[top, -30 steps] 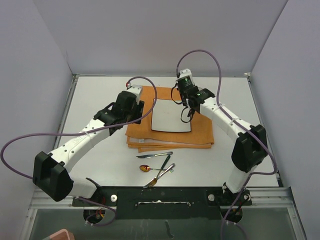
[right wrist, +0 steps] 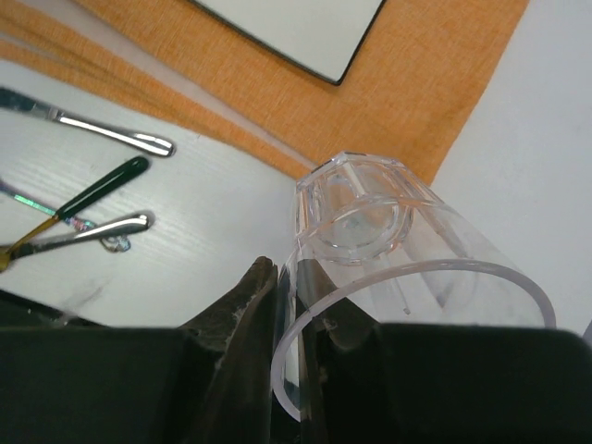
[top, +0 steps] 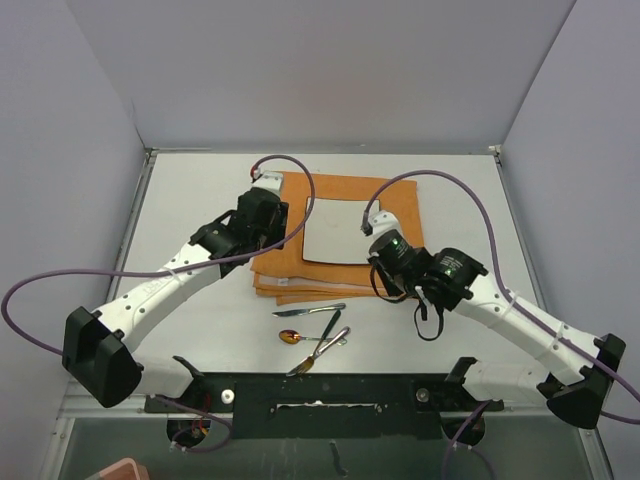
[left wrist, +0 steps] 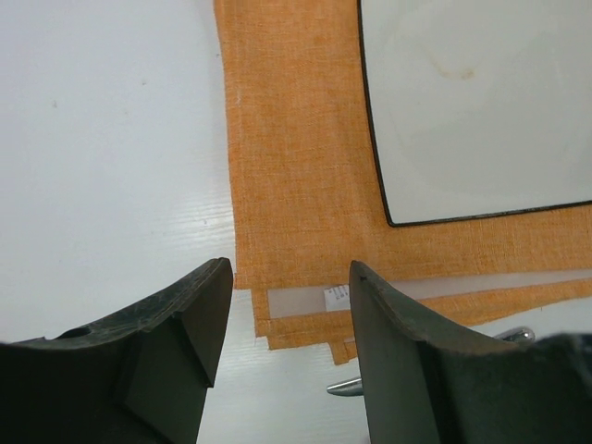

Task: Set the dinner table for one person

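A clear cup (right wrist: 444, 240) is in the right wrist view, tilted, with its rim toward me; my right gripper is shut on its wall. From above, that gripper (top: 390, 285) is at the lower right of the orange placemat (top: 408, 200). The white square plate (top: 340, 232) lies on the placemat. My left gripper is part open and empty, above the placemat's near left corner. Below the placemat, a knife (top: 310, 311), a spoon (top: 292, 337) and a fork (top: 305, 364) lie with another green-handled piece (top: 330, 324), some crossing each other.
More orange cloth layers (top: 300, 297) show under the placemat's near edge. White table (top: 200, 180) is bare at the far left, and also right of the placemat. Grey walls enclose the sides and back.
The left arm has barely moved. Plate, placemat and cutlery stay put.
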